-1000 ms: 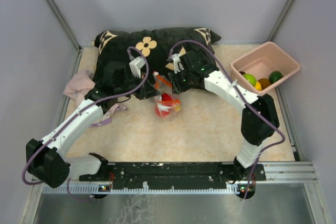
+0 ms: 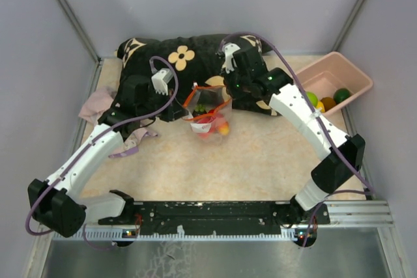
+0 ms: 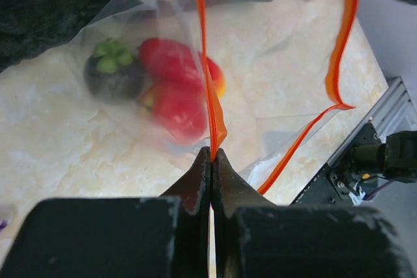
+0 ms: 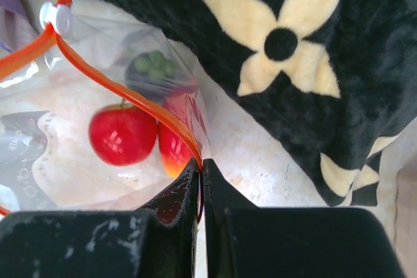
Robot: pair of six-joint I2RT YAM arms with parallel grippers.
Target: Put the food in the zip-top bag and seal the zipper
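Note:
A clear zip bag point(image 2: 210, 122) with orange zipper stands open mid-table. My left gripper is shut on the orange zipper edge at one side; my right gripper is shut on the zipper edge at the other, holding the mouth wide. Inside are a red apple point(image 4: 122, 133), another red-yellow fruit point(image 4: 174, 144) and something dark with green point(image 3: 114, 69), seen through the plastic.
A black flowered cushion point(image 2: 163, 56) lies along the back. A pink cloth point(image 2: 98, 107) is at the left. A pink bin point(image 2: 348, 73) with several fruits stands at the right.
The right arm has moved back and to the right, stretching the bag's mouth wider. The left arm has shifted slightly left.

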